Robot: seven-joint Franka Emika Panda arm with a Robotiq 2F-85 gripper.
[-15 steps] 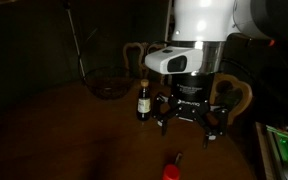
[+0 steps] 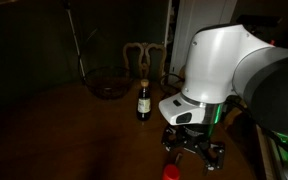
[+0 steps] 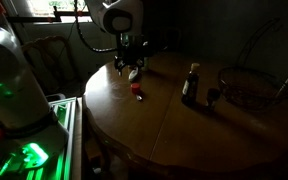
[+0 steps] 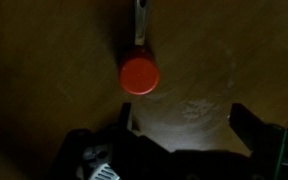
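Note:
A red round object (image 2: 171, 172) is on the wooden table, near the bottom edge of exterior view 1. In the wrist view this red object (image 4: 139, 73) has a thin greyish handle-like piece (image 4: 140, 22) running up from it; whether the two are joined is unclear. My gripper (image 2: 193, 148) hangs low over the table close to it, fingers apart. Between the dark fingers in the wrist view only bare tabletop shows, and the red object lies ahead and to the left of that gap. Nothing is held.
A dark labelled bottle (image 2: 144, 103) stands further back on the table (image 3: 164, 140). Beside that bottle (image 3: 191, 85) is a dark glass (image 3: 212, 96), with a wire basket (image 3: 249, 92) beyond. Chairs (image 2: 134, 58) stand behind the table. The room is dim.
My gripper has come down toward the table over the last second, staying open and tilting somewhat. The red object and the bottle have not moved.

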